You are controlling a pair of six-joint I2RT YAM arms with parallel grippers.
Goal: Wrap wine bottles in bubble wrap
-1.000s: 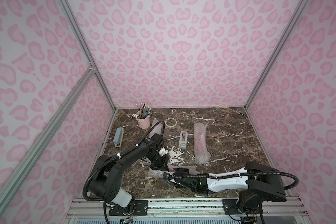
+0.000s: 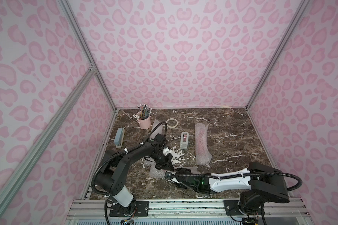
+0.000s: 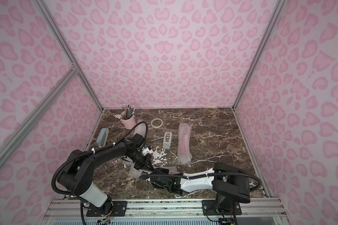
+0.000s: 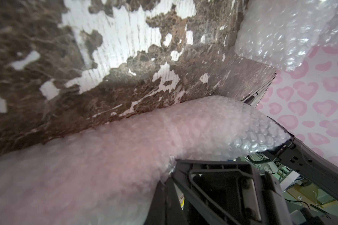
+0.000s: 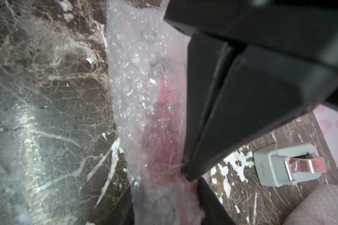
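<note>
A bubble-wrapped bottle [image 5: 150, 112], pinkish inside, lies crosswise at the front of the table. My left gripper [image 2: 169, 166] is shut at its upper side, fingertips pressed on the wrap; in the left wrist view its fingers meet at the wrap's edge. My right gripper [image 3: 150, 176] lies low around the near part of the same bundle, its fingers partly hidden beneath the wrap, so how far they stand apart is unclear. A second wrapped bottle [image 2: 202, 144] lies at centre right, and another piece of bubble wrap [image 3: 140, 127] is behind my left arm.
A tape dispenser [image 2: 184, 140] stands mid-table, a tape roll [image 2: 172, 119] behind it. A pink cup of pens [image 2: 143, 121] is at the back left, a blue stapler-like object [image 2: 119, 136] at the left. The right back of the table is clear.
My left arm has shifted slightly right along the bundle. My right arm has moved very slightly; the other objects are unchanged.
</note>
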